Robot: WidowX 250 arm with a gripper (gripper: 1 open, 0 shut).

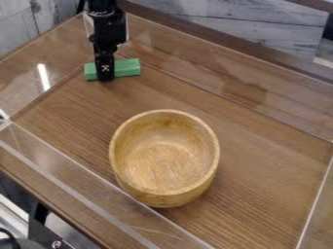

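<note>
A black gripper [104, 68] reaches down from the top left, its tips shut on a green block [127, 68] at the upper left of the wooden tabletop. The gripper's body hides part of the block's left half. Whether the block is raised at all off the surface cannot be told from this view.
A round, empty wooden bowl [166, 156] stands at the lower middle of the tabletop [260, 146]. The right of the table is clear. Grey boards line the back, and the table's edge runs along the lower left.
</note>
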